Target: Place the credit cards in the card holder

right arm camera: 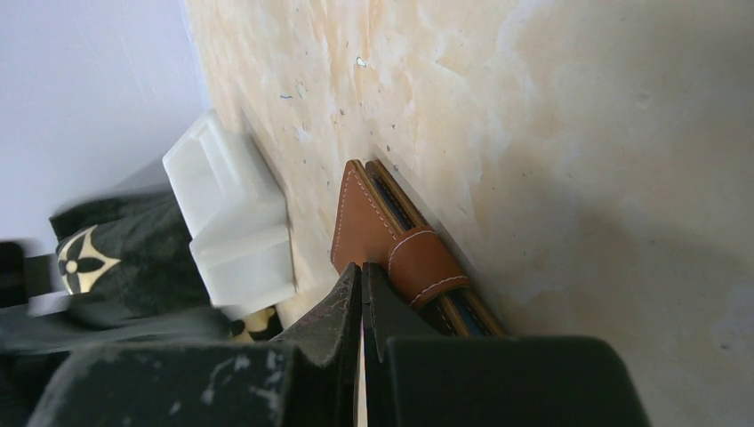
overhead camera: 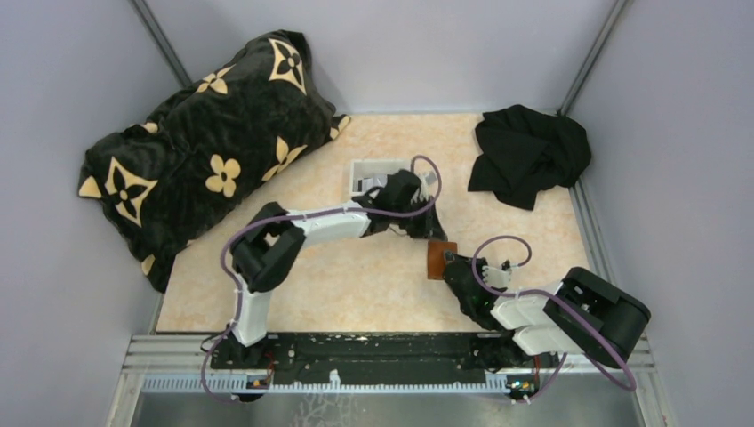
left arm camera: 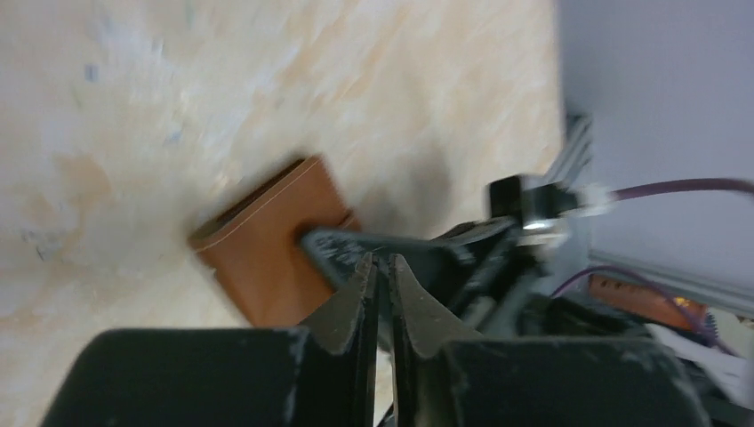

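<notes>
The brown card holder (overhead camera: 437, 260) lies on the table near the front, right of centre. Its pocket edge (right arm camera: 391, 191) shows dark layers in the right wrist view. My right gripper is shut, its tips at the holder; no card shows between them. Beyond the holder's far edge, my left gripper (overhead camera: 436, 233) points down at it. Its fingers (left arm camera: 354, 294) are closed to a narrow gap; the wrist view does not show clearly what is between them. Cards (overhead camera: 366, 184) lie in the white container (overhead camera: 354, 169), partly hidden by the left arm.
A black patterned cushion (overhead camera: 222, 124) fills the back left. Black cloth (overhead camera: 529, 151) lies at the back right. My right arm (overhead camera: 525, 311) lies low at the front right. The table's front left is bare.
</notes>
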